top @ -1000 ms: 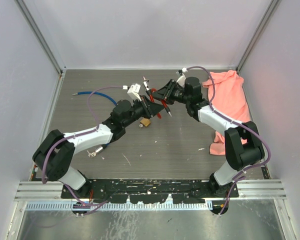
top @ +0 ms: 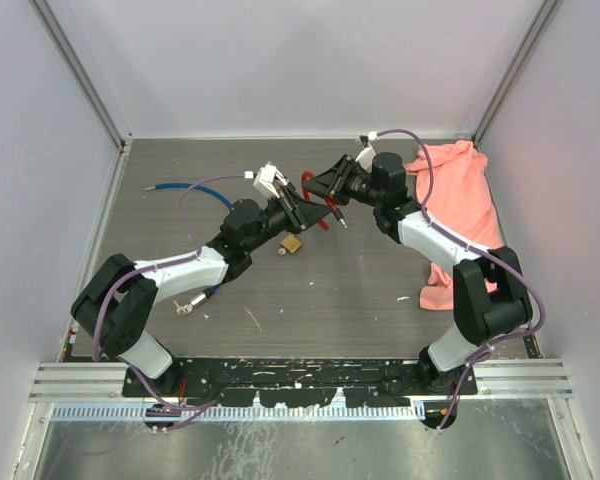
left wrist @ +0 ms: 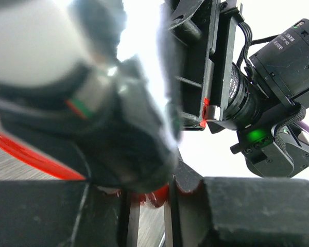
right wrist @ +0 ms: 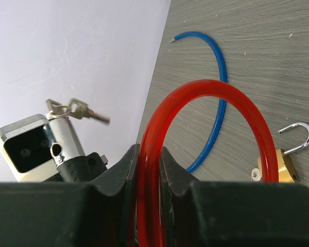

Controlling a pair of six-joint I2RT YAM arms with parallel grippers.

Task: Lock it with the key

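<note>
A red cable lock is held up between my two grippers. Its red cable (right wrist: 149,149) runs between the fingers of my right gripper, which is shut on it and bends it into an arch. The silver lock cylinder (right wrist: 64,140), with keys (right wrist: 74,109) in its end, leans beside the left wrist camera housing. In the left wrist view, the blurred cylinder (left wrist: 123,123) looms close and covers much of the picture. Its red cable end (left wrist: 157,198) shows between the narrowly spaced tips of my left gripper; whether they press on it is unclear.
An opened brass padlock (right wrist: 284,167) lies on the table below the arch. Farther off is a blue cable (right wrist: 213,123). A pink cloth (top: 458,195) lies at the right. The table's front middle (top: 330,300) is clear.
The lock's silver end, which earlier stood up beyond the left gripper's tips, has swung back over the left gripper toward its wrist. Both arms have hardly moved.
</note>
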